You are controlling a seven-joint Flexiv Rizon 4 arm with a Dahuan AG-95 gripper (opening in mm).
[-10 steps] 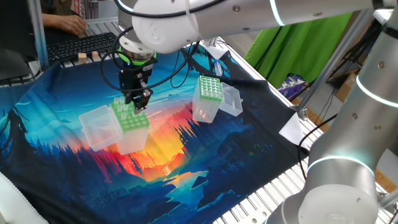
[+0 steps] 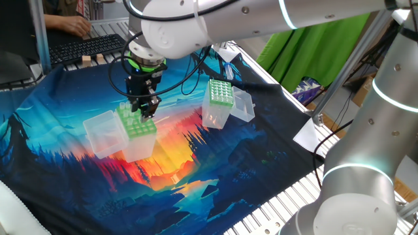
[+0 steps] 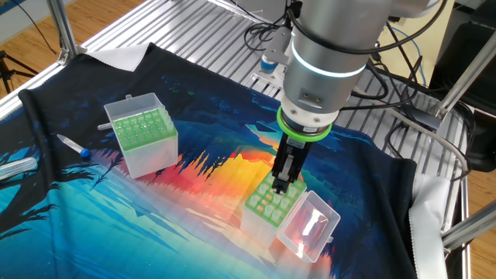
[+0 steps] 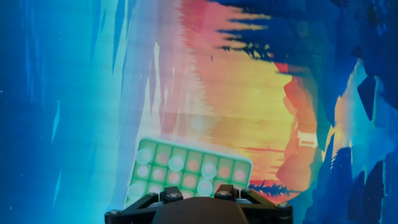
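Observation:
A clear box with a green tip rack [image 2: 138,128] stands at centre left in exterior view 1, its translucent lid [image 2: 104,133] folded open beside it. Several pale tips stand in that rack, with empty holes among them, as the wrist view of the rack [image 4: 193,167] shows. Just over the rack's edge is my gripper [image 2: 145,113], pointing down; in exterior view 2 the gripper [image 3: 280,188] overlaps the rack [image 3: 273,203]. Its fingers [image 4: 171,194] are apart in the wrist view, and I see nothing held between them. Whether they touch any tip is unclear.
A second open box with a fuller-looking green rack [image 3: 144,129] stands apart on the printed cloth [image 3: 93,209]. A blue-capped pen [image 3: 75,146] lies near it. Cables hang around the arm. Cloth between the boxes is clear.
The arm and gripper have shifted only very slightly, still over the same rack. Both boxes stay where they were.

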